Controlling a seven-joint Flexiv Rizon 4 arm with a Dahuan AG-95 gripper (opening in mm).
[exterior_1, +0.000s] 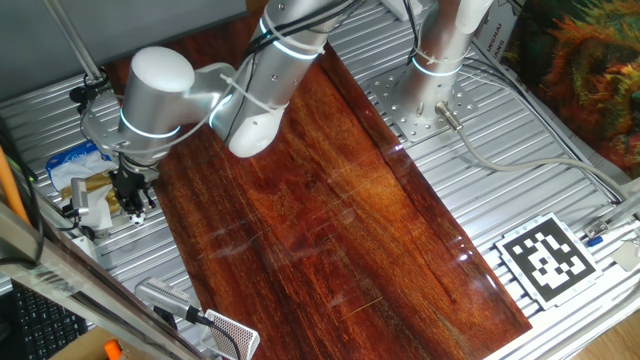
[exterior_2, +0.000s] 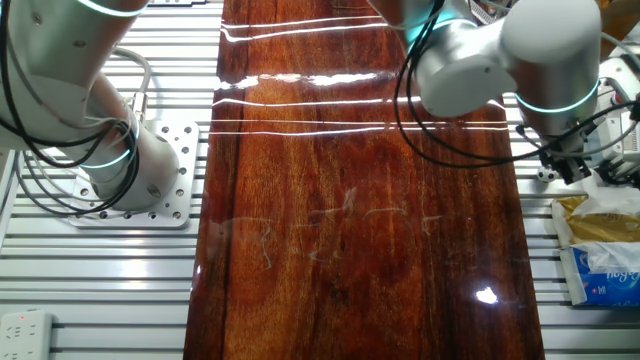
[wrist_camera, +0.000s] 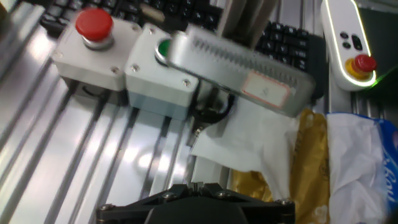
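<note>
A small black-and-white ball (exterior_1: 138, 217) lies on the slatted metal table, left of the brown wooden board. Close above it in exterior view 1 is my black gripper (exterior_1: 134, 203), pointing down. Exterior view 2 has the ball (exterior_2: 547, 174) beside the gripper (exterior_2: 572, 172), partly covered by cables. Along the bottom of the wrist view, the fingers of my gripper come together at the middle, so it looks shut. No object shows between them. The ball does not appear in the wrist view. Whether the gripper touches it, I cannot tell.
Crumpled white-and-gold wrappers and a blue packet (exterior_2: 608, 278) lie close to the gripper. A metal bracket (wrist_camera: 242, 71), a red-button box (wrist_camera: 93, 53) and a green-button box (wrist_camera: 160, 74) stand nearby. The wooden board (exterior_1: 320, 220) is bare.
</note>
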